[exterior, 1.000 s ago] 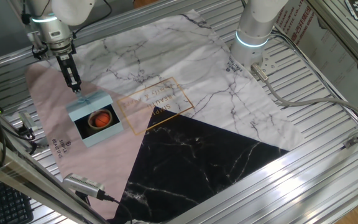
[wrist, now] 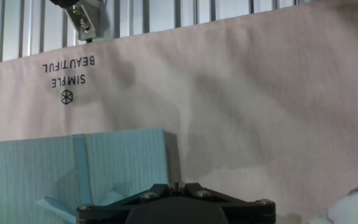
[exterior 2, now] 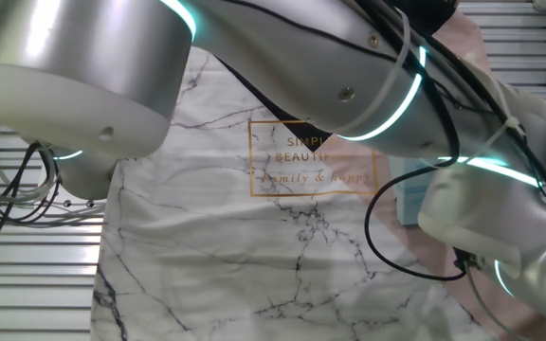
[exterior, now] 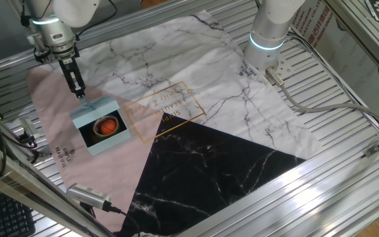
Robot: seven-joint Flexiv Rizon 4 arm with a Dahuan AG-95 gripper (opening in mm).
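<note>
A light blue gift box (exterior: 102, 129) stands open on the pink part of the cloth, its lid raised on the side nearest my arm. Inside the dark interior sits a round, pale-rimmed item with an orange-red ball (exterior: 108, 126) in it. My gripper (exterior: 81, 96) points down just behind the raised lid, close to the ribbon bow (exterior: 88, 105); whether they touch is unclear. In the wrist view the lid (wrist: 120, 155) with its ribbon fills the lower left. There the gripper has its fingertips together, nothing visible between them. Only a sliver of the box (exterior 2: 408, 204) shows in the second exterior view.
The marble-patterned cloth (exterior: 196, 59) is bare to the right of the box, as is its black part (exterior: 209, 174). A grey device with a cable (exterior: 89, 196) lies near the front edge. The robot's base (exterior: 266, 49) stands at the back right.
</note>
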